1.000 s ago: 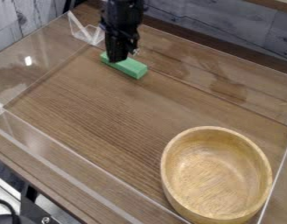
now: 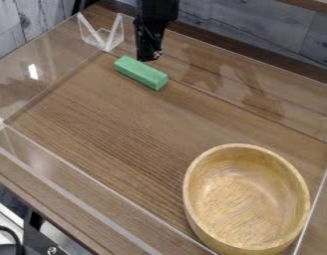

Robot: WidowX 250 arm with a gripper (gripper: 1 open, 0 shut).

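A green rectangular block [image 2: 141, 72] lies on the wooden tabletop, upper left of centre. My black gripper [image 2: 148, 48] hangs above it, a little behind, at the top of the view and clear of the block. Whether its fingers are open or shut is hard to make out. A wide tan bowl [image 2: 245, 196] sits at the lower right.
The wooden table [image 2: 113, 139] is clear in the middle and on the front left. A clear plastic piece [image 2: 103, 35] stands at the back left. A wall runs along the back, and dark cables lie off the table at the lower left.
My gripper has risen away from the green block, which is now uncovered and lies in much the same place.
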